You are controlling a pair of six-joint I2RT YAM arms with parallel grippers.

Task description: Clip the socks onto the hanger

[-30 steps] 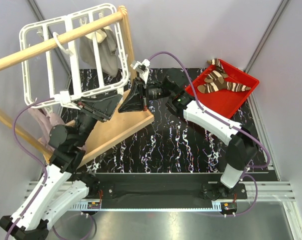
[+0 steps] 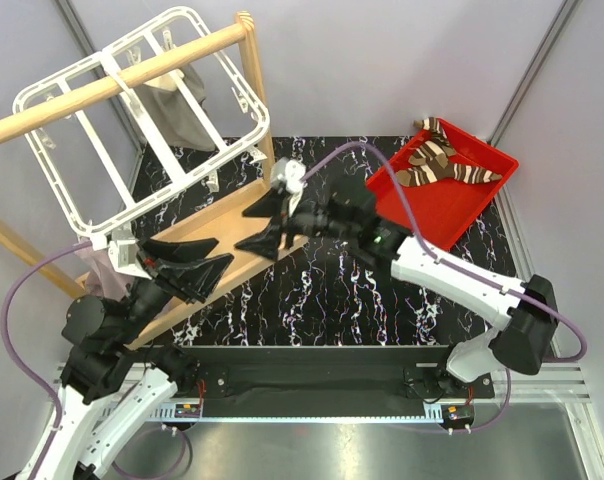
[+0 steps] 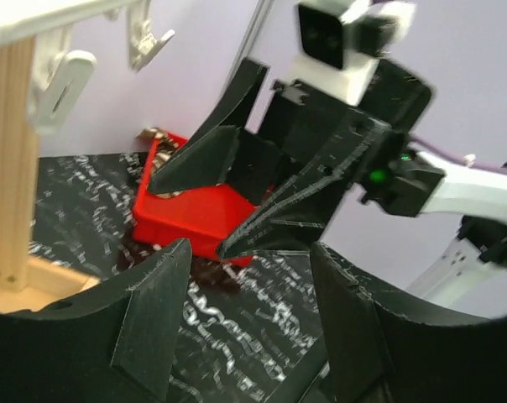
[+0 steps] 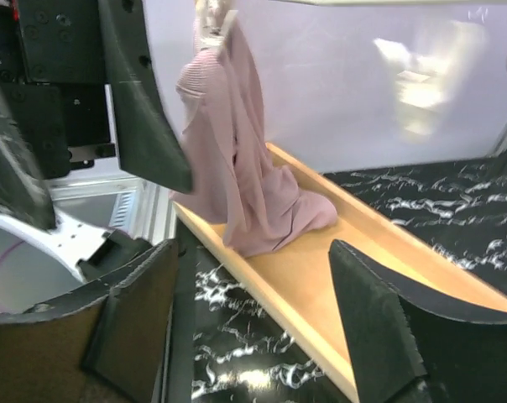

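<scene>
The white hanger (image 2: 152, 175) hangs at a slant from the wooden bar. A pink sock (image 4: 245, 168) dangles from one of its clips, over the wooden base; a grey sock (image 2: 179, 112) hangs at the back. Brown striped socks (image 2: 447, 172) lie in the red bin (image 2: 407, 215). My left gripper (image 2: 223, 250), in front of the hanger, has its fingers (image 3: 157, 311) apart with nothing between them. Just right of the hanger, blurred, my right gripper (image 2: 244, 228) is open and empty, its tips close to the left gripper's.
The wooden base (image 2: 217, 225) of the stand lies beneath both grippers, and the wooden bar (image 2: 117, 85) crosses over the hanger. The black marbled table (image 2: 332, 300) is clear at the middle and front.
The hanger has turned, its left end coming toward the front. My left gripper has shifted slightly forward and its fingers have spread. My right gripper has moved a little down.
</scene>
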